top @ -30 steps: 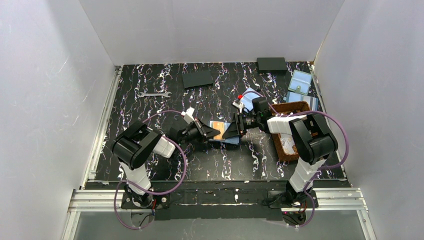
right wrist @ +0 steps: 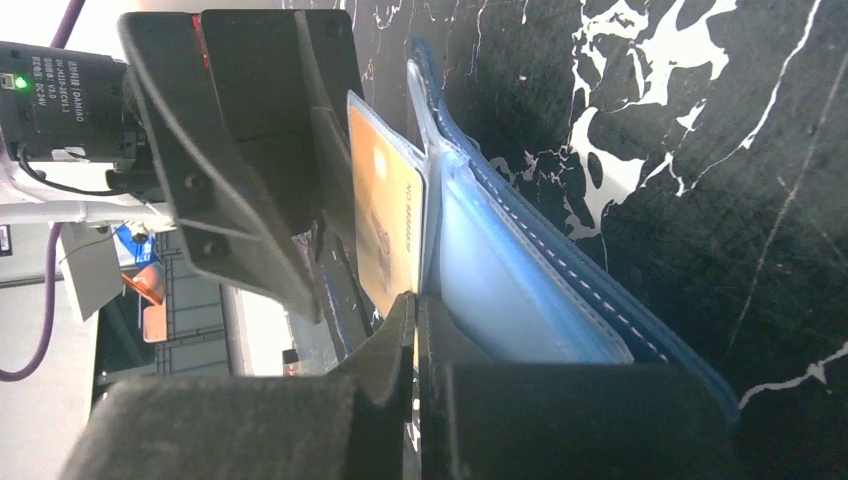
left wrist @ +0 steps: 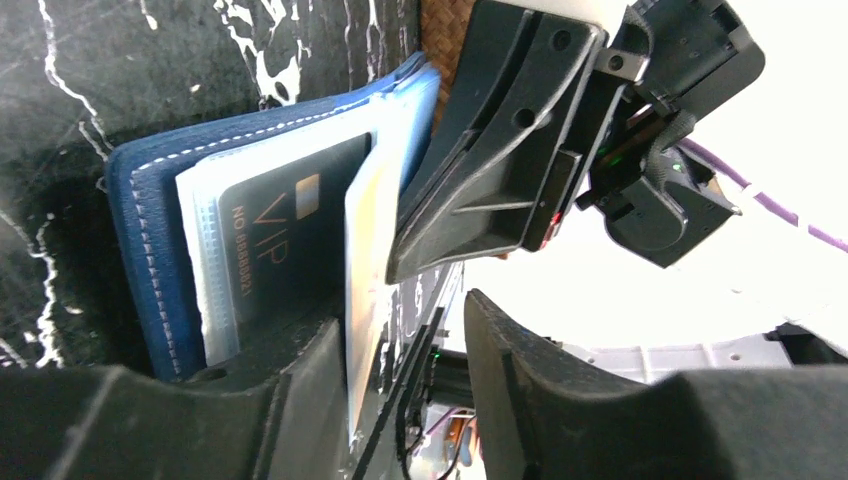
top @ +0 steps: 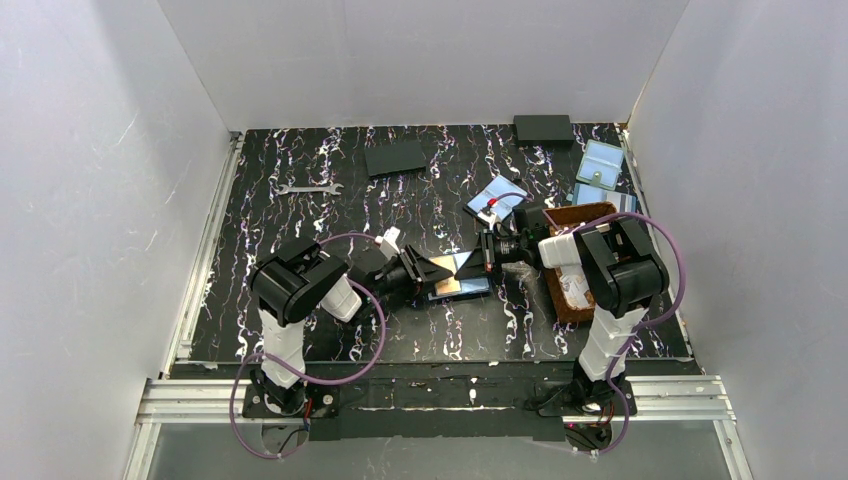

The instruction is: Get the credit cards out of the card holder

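Note:
A blue card holder (top: 471,284) with clear sleeves lies open at the front middle, between my grippers. Its sleeves show a dark VIP card (left wrist: 270,235) and an orange card (right wrist: 383,210). My right gripper is shut on the sleeve edge at the orange card, which stands up edge-on in the left wrist view. My left gripper is part open around that raised sleeve, its fingers (left wrist: 520,400) low in its view; whether it touches the card is unclear.
A brown basket (top: 560,300) stands at the right, with blue holders (top: 602,160) behind it. Two black slabs (top: 395,158) and a wrench (top: 310,189) lie at the back. The left of the table is mostly clear.
Both grippers and the card holder have shifted right and slightly toward the front edge over the last second.

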